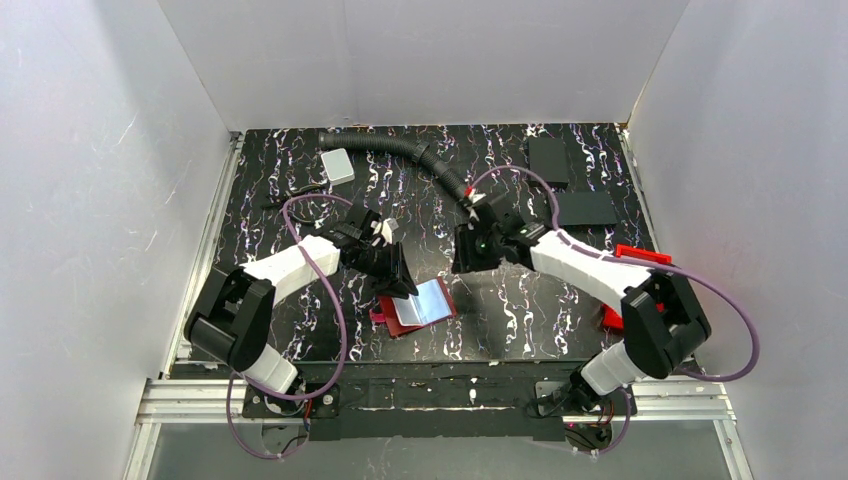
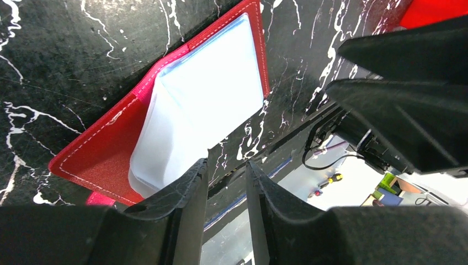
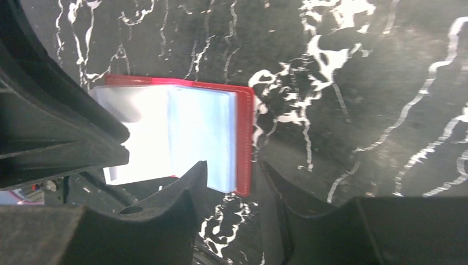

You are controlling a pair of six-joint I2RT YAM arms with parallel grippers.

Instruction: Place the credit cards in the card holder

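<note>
The red card holder (image 1: 405, 329) lies spread open on the dark marbled table, with pale plastic sleeves (image 2: 215, 83) inside. One sleeve is raised and bent on the left half; in the right wrist view, the bluish sleeve (image 3: 201, 130) lies flatter. My left gripper hangs over the holder's far side, its fingers apart and nothing visible between them. Off the holder's right edge, my right gripper also stands open and empty. No separate credit card can be made out clearly.
A red tray (image 1: 643, 254) at the right edge is partly hidden by my right arm. Black flat boxes (image 1: 583, 208) lie at the back right. A ribbed black hose (image 1: 385, 143) and a white box (image 1: 337, 166) occupy the back. The table right of the holder is clear.
</note>
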